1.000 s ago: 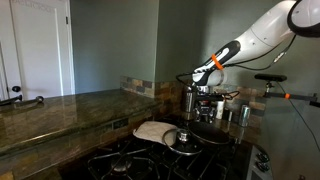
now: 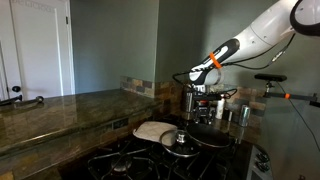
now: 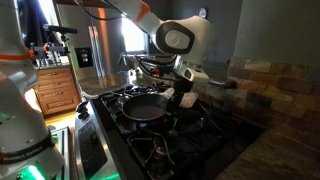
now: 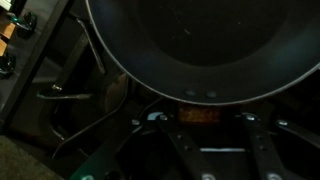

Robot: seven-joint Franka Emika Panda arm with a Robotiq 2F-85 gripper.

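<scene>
A dark frying pan (image 4: 220, 40) fills the upper part of the wrist view, its rim curving down toward my gripper. The short brown handle base (image 4: 199, 113) lies between the fingers, and my gripper is shut on this pan handle. In exterior view 2 the pan (image 3: 146, 107) is over the stove grates, with the gripper (image 3: 180, 92) at its handle side. Whether the pan touches the grates is hard to tell. Exterior view 1 shows the pan (image 2: 210, 134) beneath the arm; the fingers are too small and dark there to make out.
A round, shiny lid or pan (image 2: 181, 146) sits left of the held pan. Behind it lies a pale cloth (image 2: 153, 130). Black burner grates (image 2: 120, 162) spread across the front. Bottles (image 2: 244, 115) stand at the right, and a long counter (image 2: 70, 115) at the left is clear.
The arm and the pan have shifted only slightly; the direction is hard to tell. The cloth has stayed put.
</scene>
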